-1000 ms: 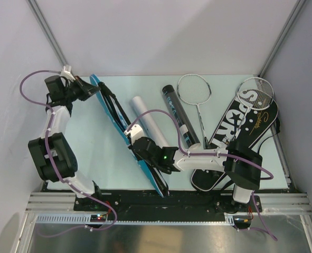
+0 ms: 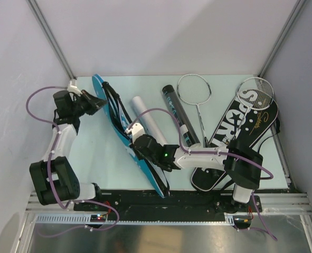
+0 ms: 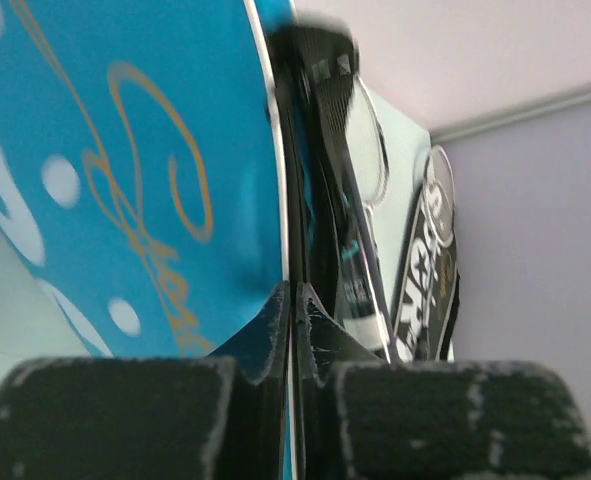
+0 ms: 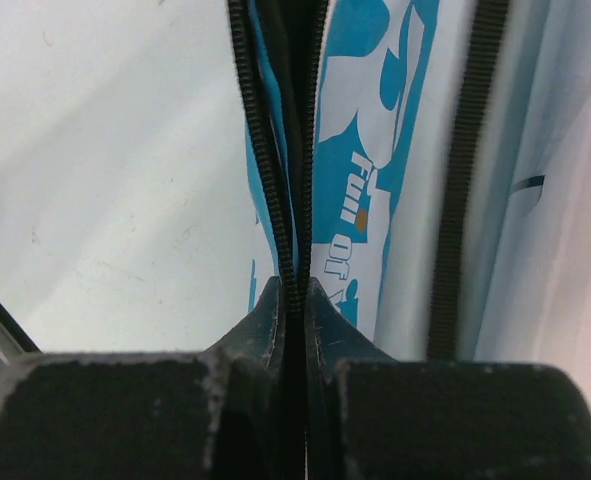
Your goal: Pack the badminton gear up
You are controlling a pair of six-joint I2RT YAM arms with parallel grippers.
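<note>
The long blue racket bag stands slanting from back left to front, its black zip edges running along it; blue printed fabric fills much of the left wrist view. My left gripper is at the bag's upper left edge, fingertips close around a thin pale edge; whether it is fully shut is unclear. My right gripper is shut on the black zip of the bag at its middle, as the right wrist view shows.
A white tube and a dark tube lie right of the bag. Two rackets lie further right, one on the black bag. The table is clear at the left.
My left gripper has moved down and toward the front along the bag, whose upper part now shows more of its blue face. The right gripper has stayed in place.
</note>
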